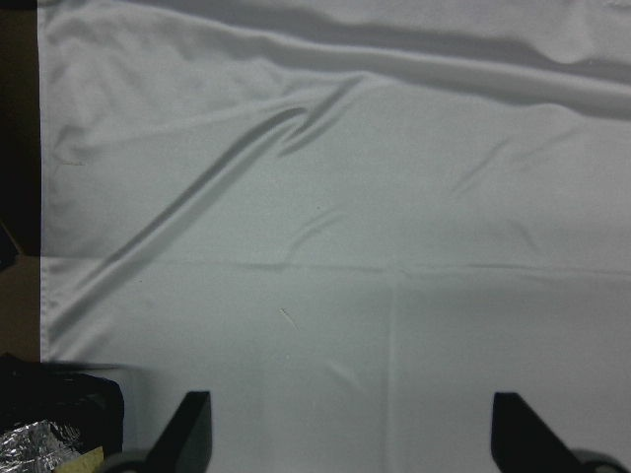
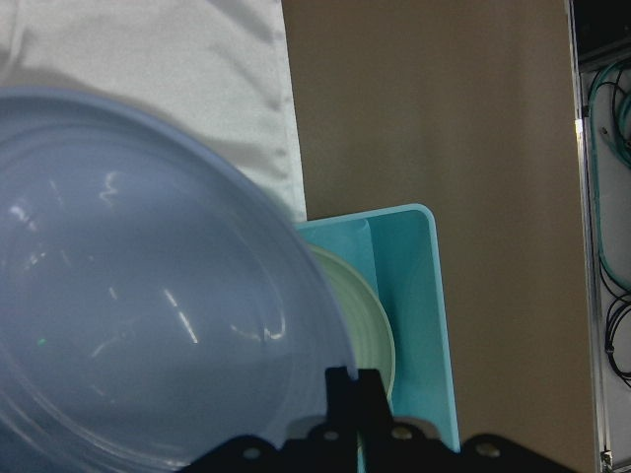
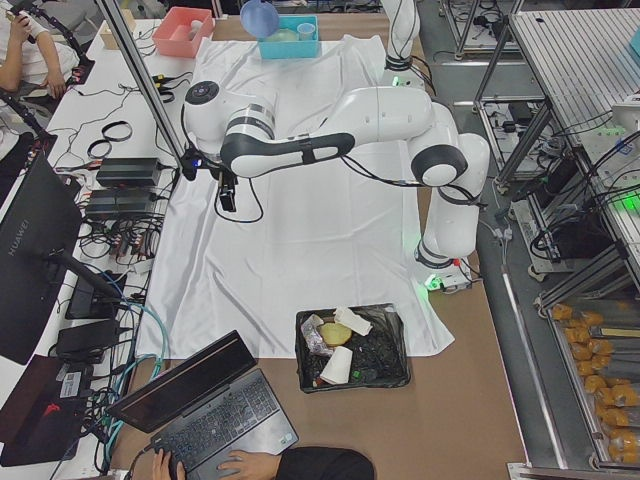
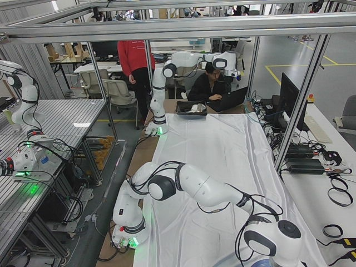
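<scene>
A blue plate (image 2: pixel 148 276) fills much of the right wrist view, with my right gripper shut on its rim; it also shows at the top of the camera left view (image 3: pixel 258 16). Beneath it is a cyan bin (image 2: pixel 424 296) holding a pale green plate (image 2: pixel 363 315). My left gripper hangs open over the white cloth (image 1: pixel 345 197), nothing between its fingers.
A black lined bin (image 3: pixel 352 375) with food scraps and packaging stands at the cloth's near end, beside a laptop (image 3: pixel 220 410) and a person's hands. A red bin (image 3: pixel 182 30) is on the side table. The cloth's middle is clear.
</scene>
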